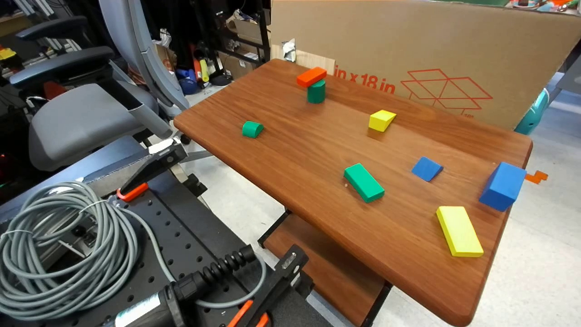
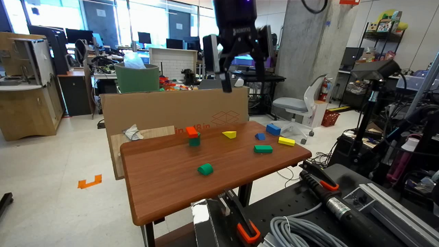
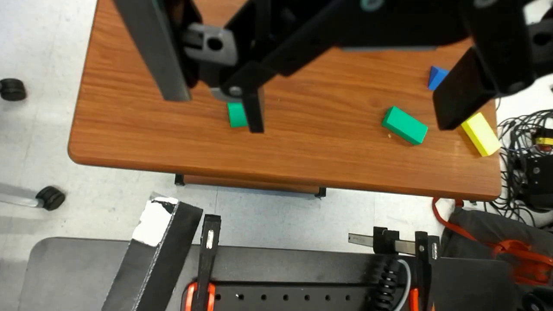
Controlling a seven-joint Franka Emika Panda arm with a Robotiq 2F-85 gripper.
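Observation:
High over the table, my gripper [image 2: 242,77] is open and holds nothing; exterior view 1 does not show it. Its fingers [image 3: 254,111] spread wide in the wrist view. An orange block [image 1: 312,76] rests on top of a green block [image 1: 316,92] at the far left corner. A green half-round block [image 1: 252,129] lies alone nearer the left edge. Toward the middle are a yellow wedge [image 1: 381,120] and a green rectangular block [image 1: 364,182]. On the right lie a blue triangular block [image 1: 427,169], a larger blue block [image 1: 502,186] and a yellow rectangular block [image 1: 459,231].
The brown table [image 1: 305,147] has wide bare stretches between the blocks. Behind it stands a large cardboard panel [image 1: 348,32]. A black cart top [image 1: 179,234] with coiled grey cable [image 1: 60,256] and clamps fronts the table. The larger blue block sits close to the right edge.

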